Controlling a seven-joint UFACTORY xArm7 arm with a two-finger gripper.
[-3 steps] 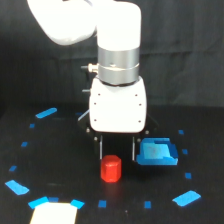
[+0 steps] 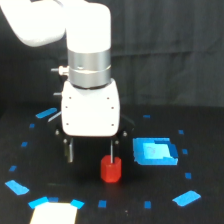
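A red cylinder-like object [image 2: 111,170] stands upright on the black surface, near the middle front. Left of it and a little higher in the view is my white gripper [image 2: 91,152], pointing down with its fingers apart. One dark finger [image 2: 69,150] hangs well left of the red object. The other finger overlaps the area at the red object's top edge; whether they touch I cannot tell. Nothing shows between the fingers.
A blue tray-like item [image 2: 155,151] with a lighter blue middle lies to the right. A pale cream block [image 2: 54,213] is at the bottom left edge. Blue tape marks dot the black surface, which looks otherwise clear.
My arm and gripper have shifted left, and the fingers look farther apart. The red object and the blue item appear unmoved.
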